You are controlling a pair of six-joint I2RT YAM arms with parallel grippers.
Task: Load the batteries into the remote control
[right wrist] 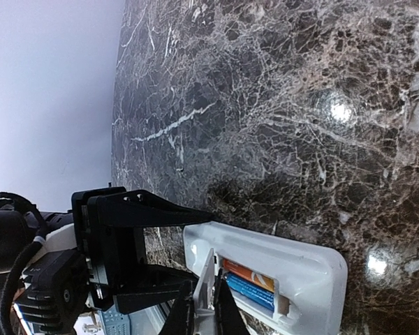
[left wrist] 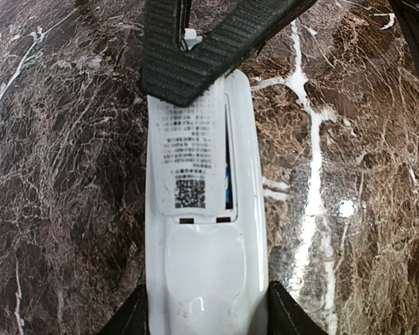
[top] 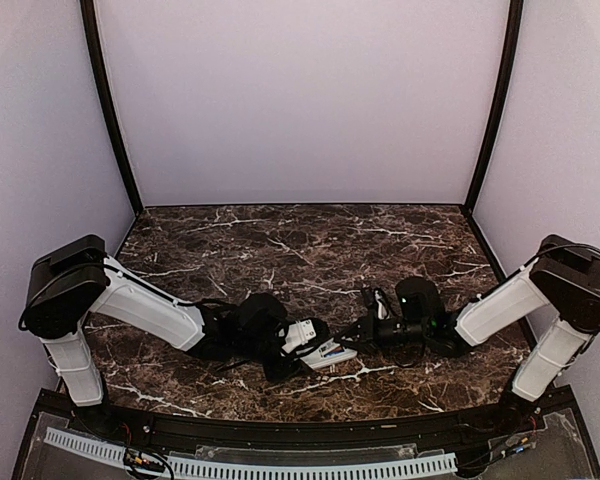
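Observation:
The white remote control (left wrist: 206, 272) lies on the marble table, its back facing up. My left gripper is part open around it, one finger beside each long side. In the right wrist view an orange battery (right wrist: 248, 273) and a blue battery (right wrist: 251, 291) sit side by side in its compartment. My right gripper is shut on one end of the white battery cover (left wrist: 190, 150). That cover leans over the compartment, its far edge near the two slots; a dark gap with some blue shows along one side.
Dark marble table (top: 280, 240) is clear behind and around both arms. Pale walls (top: 300, 100) enclose the back and sides. A ribbed white strip (top: 310, 468) runs along the front edge.

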